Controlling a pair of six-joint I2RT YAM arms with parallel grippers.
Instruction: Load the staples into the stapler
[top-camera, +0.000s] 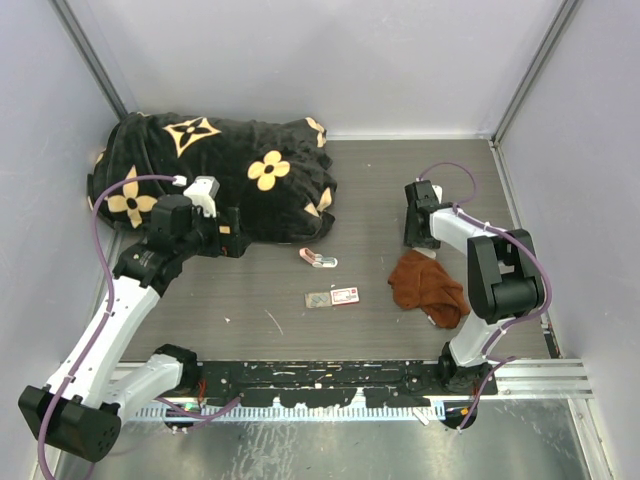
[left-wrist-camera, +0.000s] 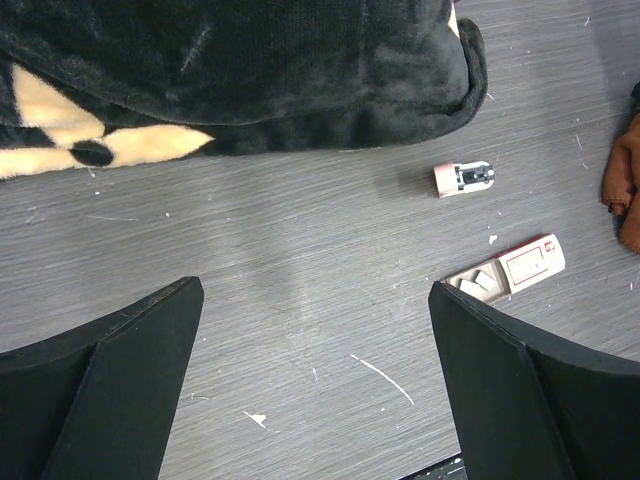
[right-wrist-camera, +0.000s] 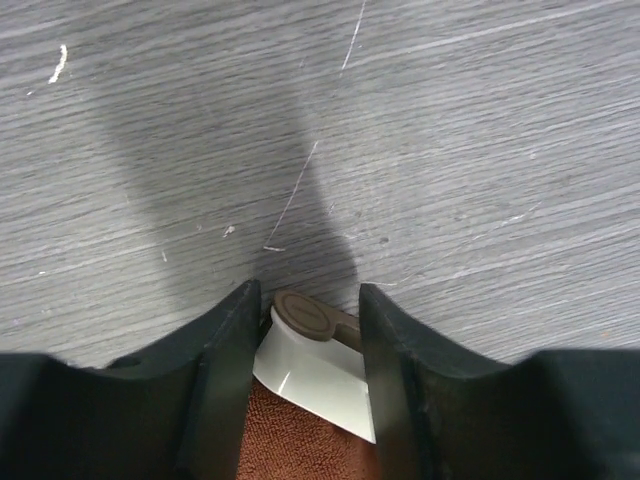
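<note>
A small pink-and-silver stapler (top-camera: 318, 260) lies mid-table, also seen in the left wrist view (left-wrist-camera: 463, 178). Below it is a box of staples (top-camera: 344, 296) with a tray holding pale blocks. My right gripper is down at a white object with a grey-brown top (right-wrist-camera: 315, 375) by the brown cloth, its fingers either side of it; whether they grip it I cannot tell. My left gripper hangs open over the left of the table, nothing between its fingers.
A black plush blanket with yellow flowers (top-camera: 220, 170) fills the back left. The brown cloth (top-camera: 428, 290) lies at the right. The left front of the table (top-camera: 200, 310) is clear.
</note>
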